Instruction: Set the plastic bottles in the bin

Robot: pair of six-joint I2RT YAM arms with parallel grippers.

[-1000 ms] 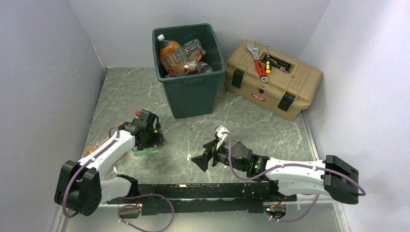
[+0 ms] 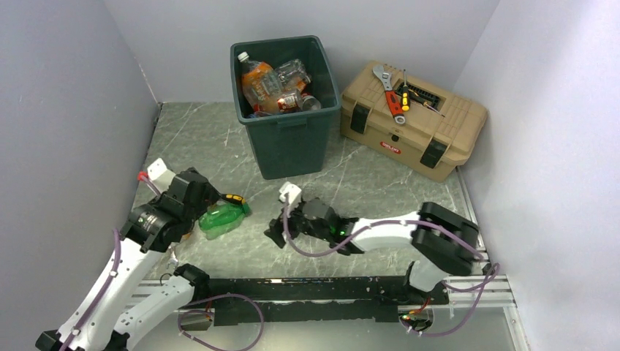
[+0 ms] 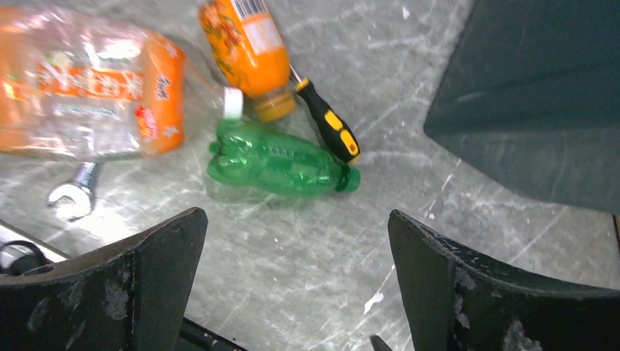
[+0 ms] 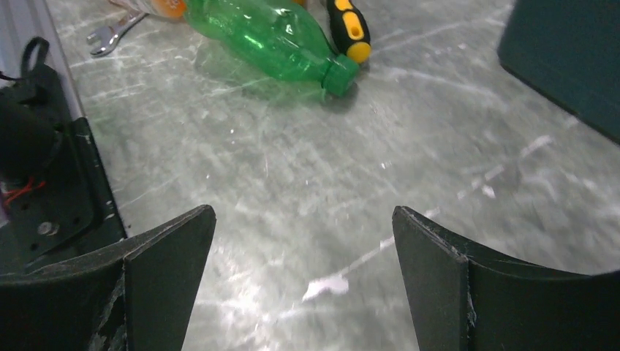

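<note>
A green plastic bottle (image 3: 278, 164) lies on the mat beside a screwdriver (image 3: 333, 128), an orange bottle (image 3: 245, 44) and a large clear bottle with orange label (image 3: 88, 102). My left gripper hangs open above them, empty. My right gripper is open over bare floor right of the green bottle (image 4: 270, 40), nothing between its fingers. The dark green bin (image 2: 292, 146) at the back holds several bottles (image 2: 263, 88).
A tan toolbox (image 2: 395, 139) with tools on top stands right of the bin. A wrench (image 3: 72, 196) lies near the bottles. Floor at centre and right is clear.
My left arm has risen, uncovering more of the green bottle. My right arm has swung left, toward the green bottle.
</note>
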